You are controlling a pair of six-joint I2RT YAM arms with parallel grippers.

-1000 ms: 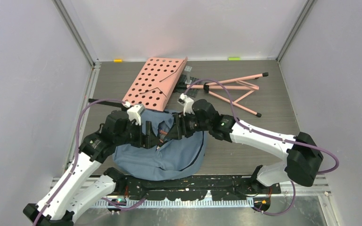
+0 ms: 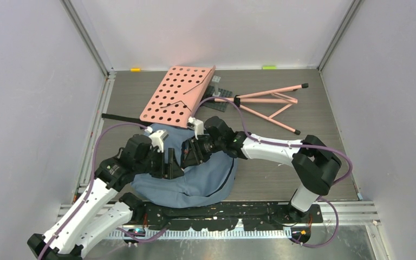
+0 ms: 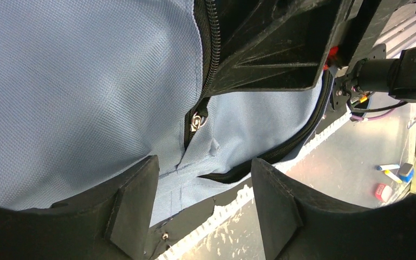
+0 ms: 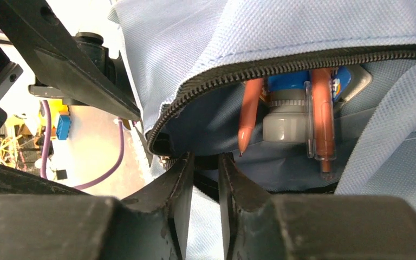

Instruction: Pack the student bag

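The blue-grey bag point(image 2: 184, 187) lies at the front middle, both grippers over it. In the left wrist view, my left gripper is part open above the bag's front, near a zipper pull point(image 3: 196, 123); no object shows between its fingers. In the right wrist view, my right gripper has its fingertips slightly apart at the open zipped compartment, which holds an orange pen point(image 4: 249, 119), a second orange pen point(image 4: 323, 119) in clear plastic and a silver-lidded container point(image 4: 283, 124).
Behind the bag lie a pink perforated panel point(image 2: 176, 92), a dark grid pad point(image 2: 222, 105) and a pink folded stand point(image 2: 271, 100). The floor at right is clear.
My right gripper has moved left along the bag toward the left gripper, with its arm swinging inward. The left gripper has shifted slightly down and right.
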